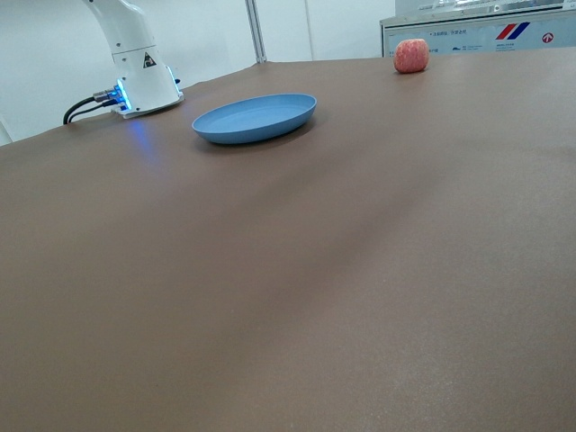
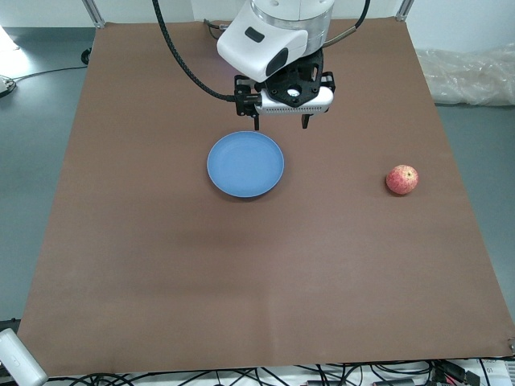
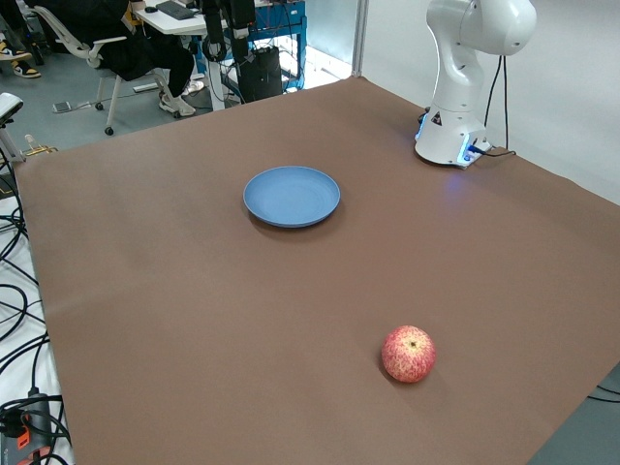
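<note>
A light blue plate [image 2: 245, 164] lies near the middle of the brown table [image 2: 257, 273]; it also shows as a blue dish [image 1: 254, 117] in the top view and [image 3: 292, 197] in the right view. A red-pink apple [image 2: 401, 179] rests apart from it to the right in the left view. In that view my gripper [image 2: 281, 123] hangs above the table behind the plate, its two black fingers apart, open, with nothing seen between them. The right view shows the apple [image 3: 408, 354] in the foreground; my gripper is only partly visible there, at the top edge.
A white robot base [image 3: 453, 136] stands at the table's edge in the right view. Cables and equipment [image 3: 34, 426] line another edge, outside the tabletop. The table around the plate and apple is otherwise clear.
</note>
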